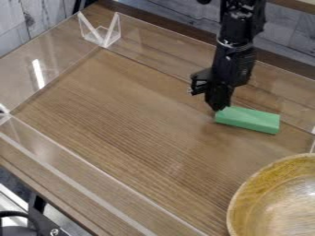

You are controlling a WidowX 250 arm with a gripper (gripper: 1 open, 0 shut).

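Note:
The black robot arm reaches down from the top right, its gripper (216,98) low over the wooden table, just at the upper left end of a green rectangular block (246,119). The gripper appears shut; whether its tips touch the block cannot be told, and I see nothing clearly held between them.
A large yellow bowl (271,194) fills the lower right corner. A clear plastic piece (101,29) stands at the back left. Black cables lie at the bottom left. The middle and left of the table are clear.

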